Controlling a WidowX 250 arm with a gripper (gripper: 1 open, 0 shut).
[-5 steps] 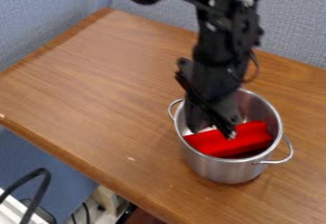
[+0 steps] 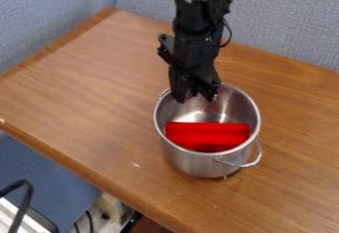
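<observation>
A steel pot [image 2: 193, 161] with side handles stands on the wooden table [image 2: 86, 98], right of centre, a red block lying inside it. The black gripper [image 2: 185, 90] hangs from the top of the view, its tips at the pot's far rim, on the left part, above the red block. The fingertips are dark and overlap, looking shut, with nothing visible between them.
The table is clear to the left and at the right. A grey padded wall [image 2: 284, 19] runs behind it. Below the table's near left edge lie a blue surface [image 2: 40, 177] and black cables.
The pot with the red block has moved left across the table, away from the right edge. The gripper has risen from inside the pot to its far rim.
</observation>
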